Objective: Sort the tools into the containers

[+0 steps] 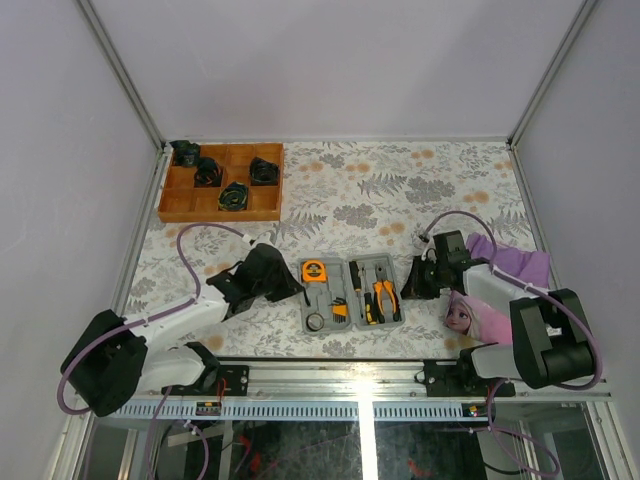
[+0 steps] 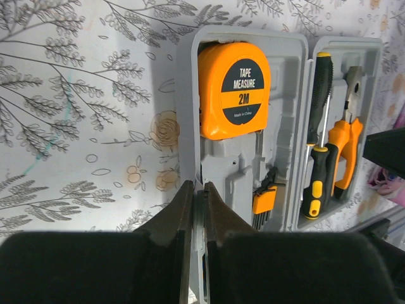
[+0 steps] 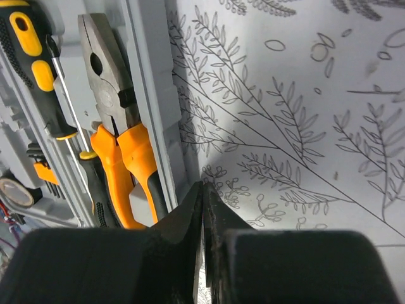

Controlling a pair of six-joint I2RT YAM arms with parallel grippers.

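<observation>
An open grey toolkit case lies front centre, holding an orange tape measure, an orange-tipped key set, screwdrivers, orange-handled pliers and a tape roll. My left gripper is shut on the case's left rim. My right gripper is shut just outside the case's right wall, beside the pliers, with nothing seen between its fingers.
An orange wooden tray with compartments and several dark bundles stands at back left. A pink and purple bag lies at the right. The back middle of the table is clear.
</observation>
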